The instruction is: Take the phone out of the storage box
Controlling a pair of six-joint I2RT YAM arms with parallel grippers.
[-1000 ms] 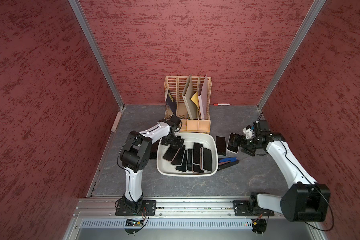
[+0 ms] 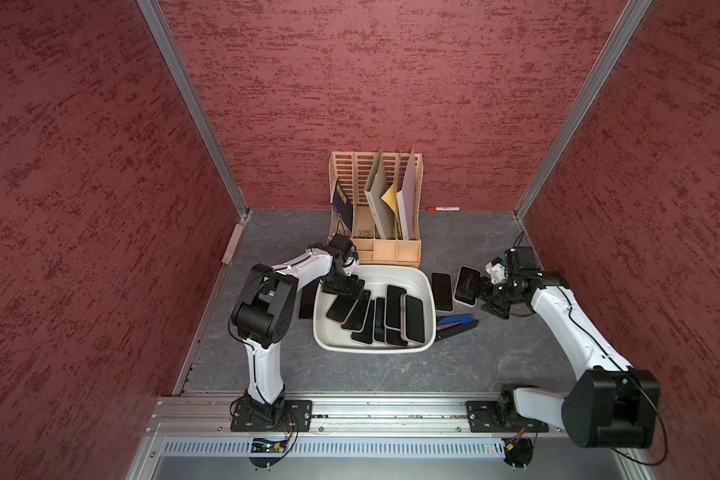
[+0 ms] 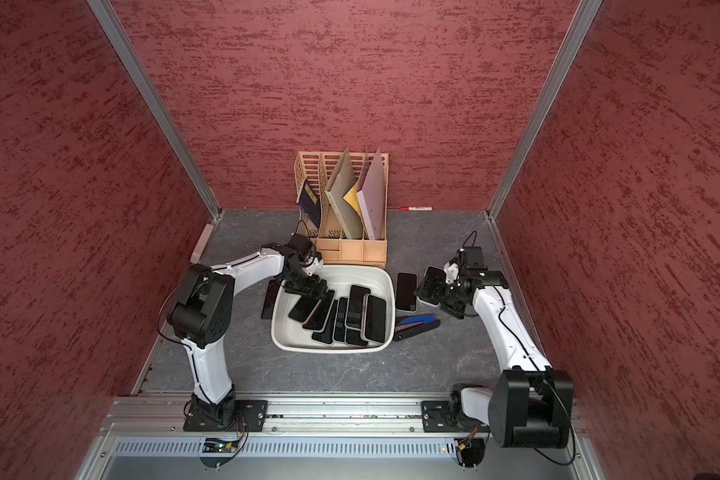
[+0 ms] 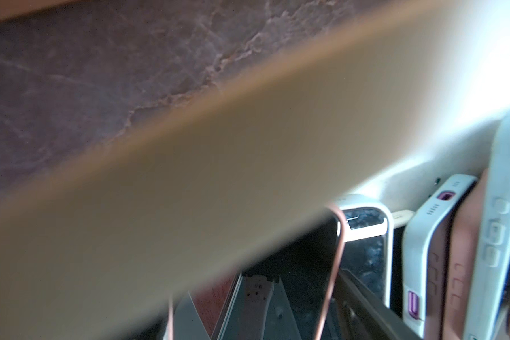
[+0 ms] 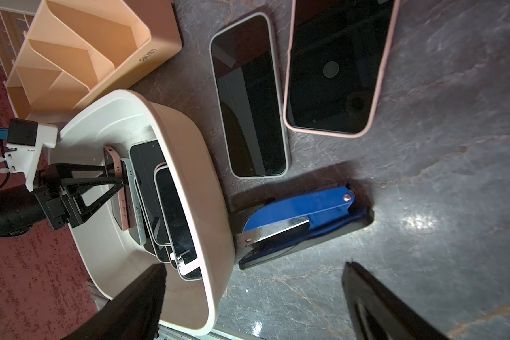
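Note:
The white storage box (image 2: 320, 328) holds several dark-screened phones leaning side by side. My left gripper (image 2: 345, 289) is down at its back left corner, over the upper end of the leftmost phone (image 2: 341, 309). In the left wrist view a copper-edged phone (image 4: 300, 260) lies between the fingers; one finger (image 4: 362, 306) shows right of it, set wide, while the box wall, blurred and close, hides the other. Over the table right of the box, my right gripper stands open and empty.
Right of the box lie two phones, one grey-edged (image 5: 249, 96) and one pink-edged (image 5: 337, 68), plus a blue stapler (image 5: 300, 212). Another phone (image 2: 307, 300) is left of it. A file organizer (image 2: 396, 254) stands close behind. Table in front is clear.
The left gripper has shifted slightly left and down at the box's back left corner. My right arm has moved slightly down and to the front. The phones in the box look unmoved.

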